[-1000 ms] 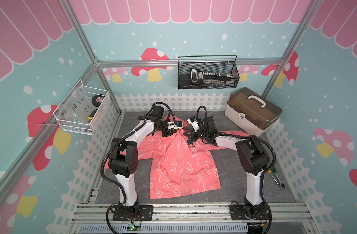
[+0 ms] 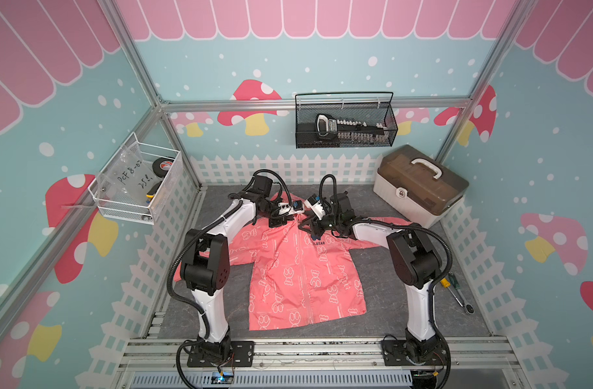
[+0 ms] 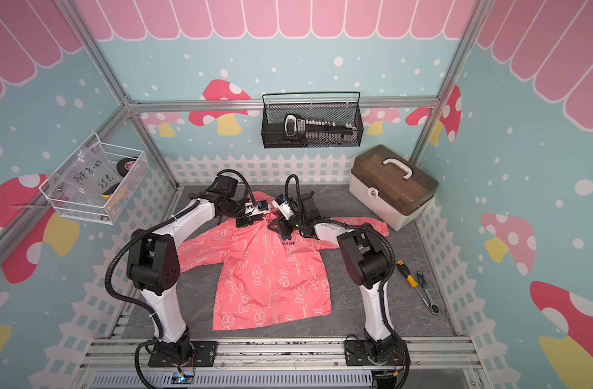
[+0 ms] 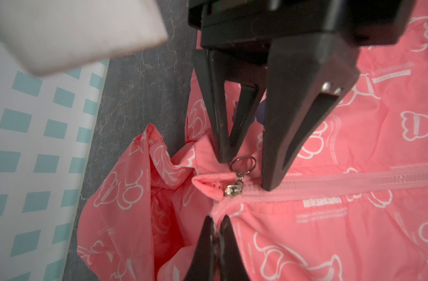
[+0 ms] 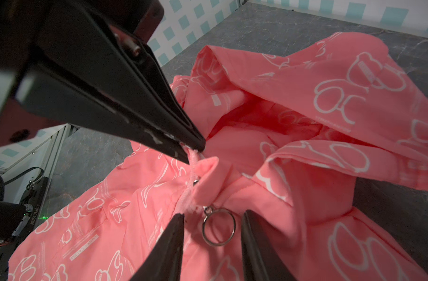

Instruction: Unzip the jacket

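Note:
The pink jacket [image 2: 302, 278] lies spread on the grey table, its closed zipper [image 4: 345, 183] running down the middle. At the collar sits the metal slider [image 4: 233, 189] with its ring pull [image 5: 203, 229]. My left gripper is shut on the fabric edge beside the top of the zipper; in the right wrist view its fingertips [image 5: 195, 139] pinch that edge. The right gripper stands part open, one finger on either side of the ring, with visible gaps between ring and fingers. Both overhead views hide the slider behind the grippers.
A brown-lidded toolbox [image 2: 419, 184] stands at the back right. Tools [image 3: 416, 285] lie beyond the right arm. A black wire basket [image 2: 345, 123] and a white one [image 2: 137, 184] hang on the walls. Bare table shows beside the jacket's lower half.
The right gripper has shifted left toward the zipper top, and the dark print on the chest still shows just in front of it. My left arm looks unmoved, and the jacket lies the same.

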